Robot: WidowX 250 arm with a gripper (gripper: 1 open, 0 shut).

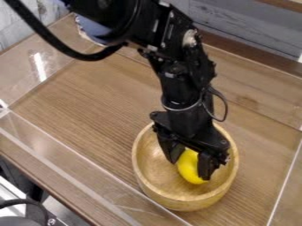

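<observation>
The black robot gripper (189,150) reaches down from the top into a round tan bowl (160,181), its open fingers around a yellow oblong object (192,174) lying in the bowl. The fingers partly hide the object; whether they touch it cannot be told.
The wooden table (71,119) is clear to the left of the bowl and behind it. A clear edge strip runs along the left front, with a black cable at the bottom left. A grey wall stands at the back.
</observation>
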